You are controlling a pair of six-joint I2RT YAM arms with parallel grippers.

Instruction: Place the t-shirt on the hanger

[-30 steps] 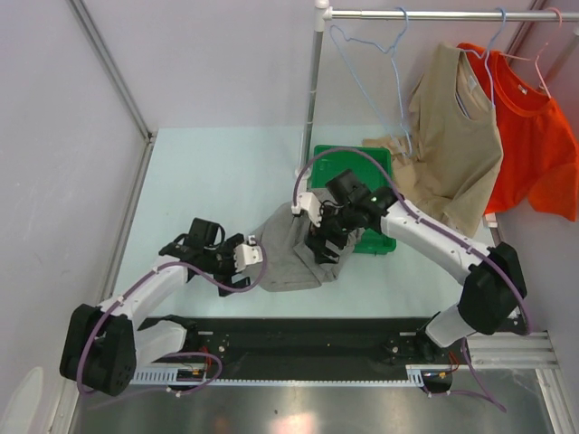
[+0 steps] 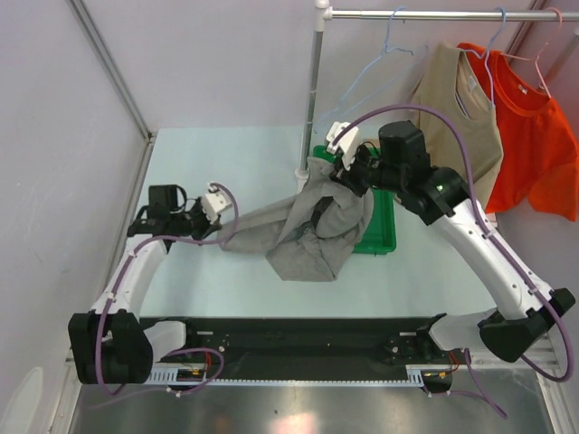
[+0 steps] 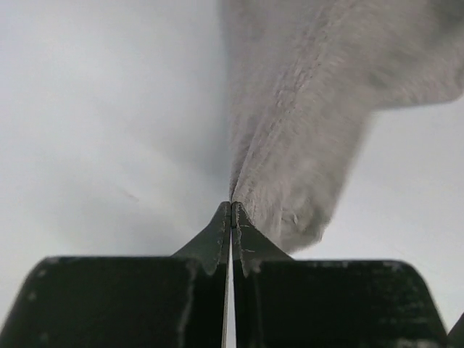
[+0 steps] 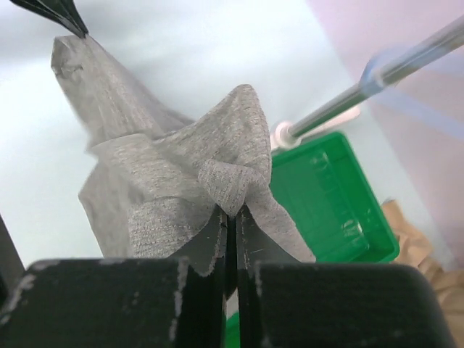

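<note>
The grey t-shirt (image 2: 308,235) is stretched between my two grippers. My left gripper (image 2: 215,237) is shut on a narrow corner of it at the table's left side, as the left wrist view (image 3: 233,210) shows. My right gripper is shut on a bunched fold of the shirt and holds it raised over the green basket (image 4: 319,196); the rest drapes down to the lower left. An empty blue hanger (image 2: 387,45) hangs on the rail (image 2: 443,14) above.
A beige shirt (image 2: 452,136) and an orange shirt (image 2: 534,127) hang at the right. The rail's upright pole (image 2: 310,108) stands behind the grey shirt. The back left of the table (image 2: 190,163) is clear.
My right gripper has risen with the shirt in it, and my left gripper has moved left and back, stretching the cloth out. The blue hanger has swung.
</note>
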